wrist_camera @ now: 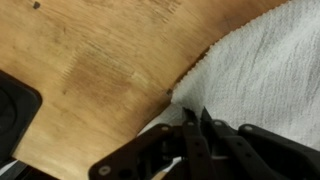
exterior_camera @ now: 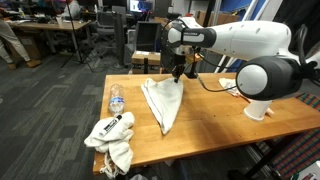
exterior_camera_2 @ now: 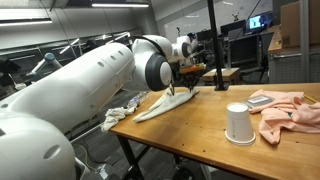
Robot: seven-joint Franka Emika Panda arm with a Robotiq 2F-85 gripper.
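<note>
A white cloth [exterior_camera: 164, 100] lies loosely spread on the wooden table, one corner trailing toward the front edge. At its far right side my gripper [exterior_camera: 182, 76] is down low over the table, shut on the cloth's edge. In the wrist view the white cloth [wrist_camera: 255, 75] fills the right side, and its hem bunches up between the fingers of my gripper. Exterior view 2 shows the cloth [exterior_camera_2: 165, 103] on the table, its edge caught in the gripper [exterior_camera_2: 187, 84].
A second white cloth [exterior_camera: 113, 140] hangs over the left front corner, a dark object on it. A water bottle [exterior_camera: 117, 100] lies on its side behind that. At right are a white cup [exterior_camera_2: 239, 123] and a pink cloth [exterior_camera_2: 285, 117]. The table's front middle is bare.
</note>
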